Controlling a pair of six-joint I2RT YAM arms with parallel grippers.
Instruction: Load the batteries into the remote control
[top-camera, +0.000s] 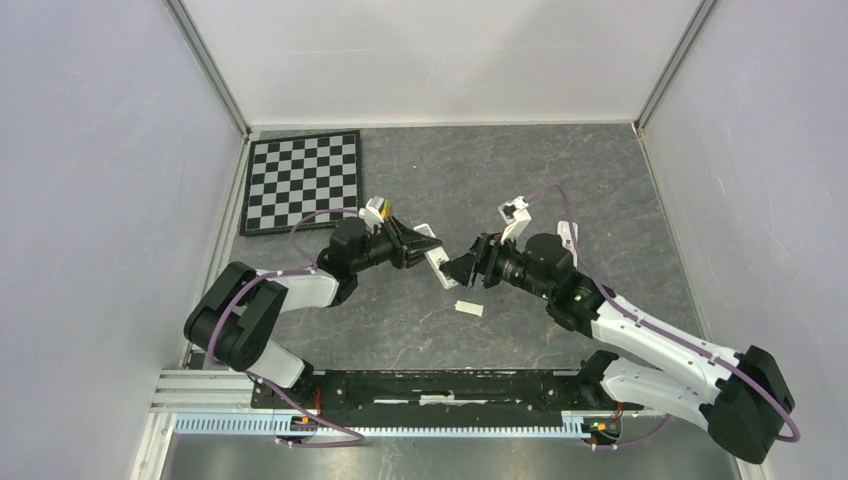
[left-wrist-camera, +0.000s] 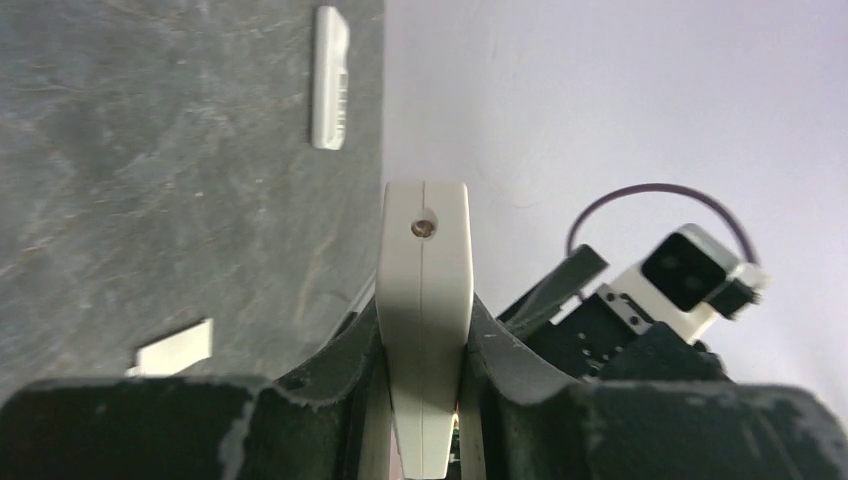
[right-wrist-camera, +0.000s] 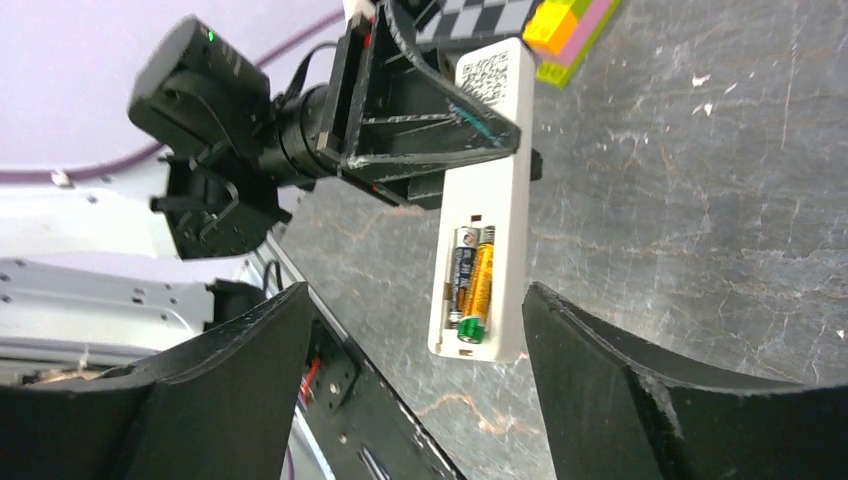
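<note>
A white remote control (right-wrist-camera: 487, 190) is held by my left gripper, whose fingers clasp it nearer the end away from its battery bay. In the right wrist view its battery bay faces me; a dark battery (right-wrist-camera: 463, 275) and a yellow-and-green battery (right-wrist-camera: 478, 290) lie side by side in it. My right gripper stands open just off the bay end, with its fingers (right-wrist-camera: 600, 370) well apart and nothing gripped. On the table below lies a small white battery cover (top-camera: 469, 308), also visible in the left wrist view as a pale cover (left-wrist-camera: 174, 349).
Another white remote (left-wrist-camera: 329, 78) lies on the table to the right, partly behind the right arm from above. A chessboard (top-camera: 303, 180) is at the back left, and colourful blocks (right-wrist-camera: 572, 35) sit near the left gripper. The table's back middle is clear.
</note>
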